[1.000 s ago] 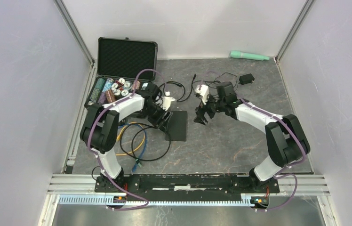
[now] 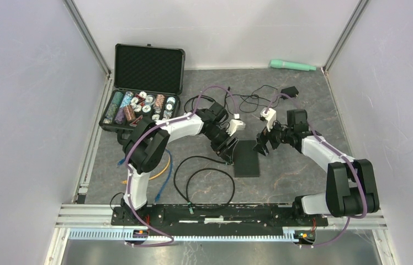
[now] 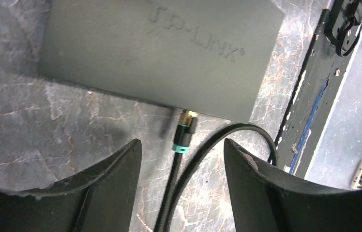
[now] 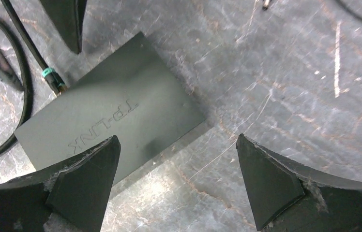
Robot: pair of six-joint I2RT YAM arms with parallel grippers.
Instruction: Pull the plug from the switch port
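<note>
The dark TP-LINK switch (image 2: pixel 246 163) lies on the grey marble surface. A black cable ends in a plug with a teal band, seated at the switch's edge; the right wrist view shows that plug (image 4: pixel 54 79) too. My left gripper is open above the cable at the plug, its fingers either side, holding nothing. My right gripper (image 2: pixel 260 145) is open beside the switch's other side; in its wrist view the switch lies below and left between its fingers.
An open case of poker chips (image 2: pixel 138 107) sits back left. Loose cables (image 2: pixel 168 171) lie around, a black adapter (image 2: pixel 289 92) and green tube (image 2: pixel 292 65) at the back right. Clear floor lies right and front of the switch.
Both arms have moved rightward over the last second, and the switch with its cable has shifted right and toward the front of the table.
</note>
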